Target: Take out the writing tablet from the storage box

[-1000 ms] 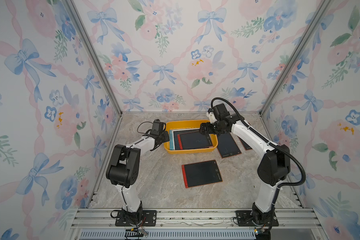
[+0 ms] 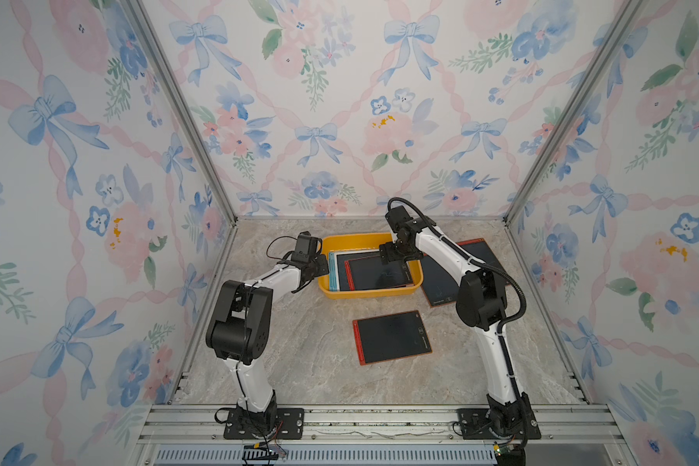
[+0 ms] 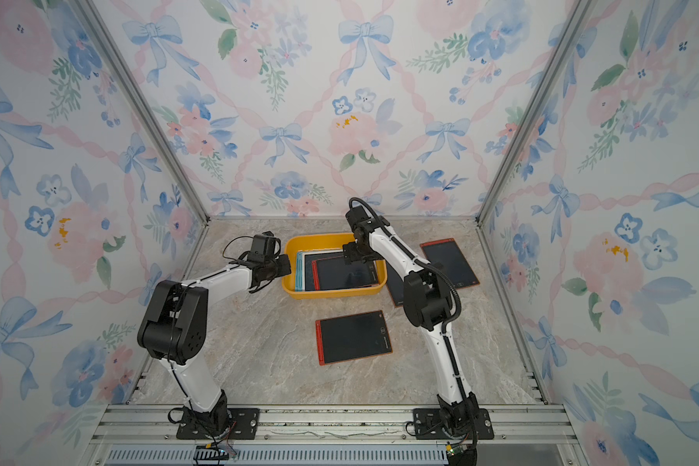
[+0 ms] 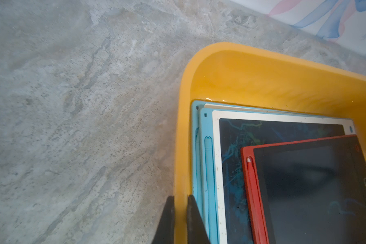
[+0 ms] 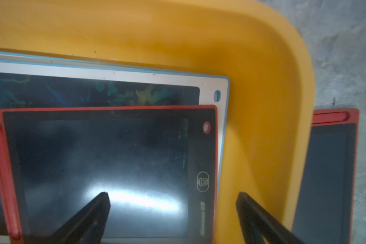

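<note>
A yellow storage box [image 2: 369, 294] stands on the table. Inside it, a red-edged writing tablet [image 5: 109, 162] lies on top of blue-and-white tablets [image 4: 231, 162]. In the left wrist view, my left gripper is shut with the box's left wall between its fingers. Over the right part of the box, my right gripper stands open above the red-edged tablet. One of its fingers [image 5: 89, 219] is over the tablet's dark screen, the other over the box's right side. Nothing is held between them.
One red-edged tablet [image 2: 392, 337] lies on the table in front of the box. Two more, a nearer tablet [image 2: 441, 289] and a farther tablet [image 3: 449, 262], lie to the right. The table left of the box is bare.
My right gripper has moved left from the box's right edge to over its inside, and its arm has swung inward. The left arm and the box have not moved.
</note>
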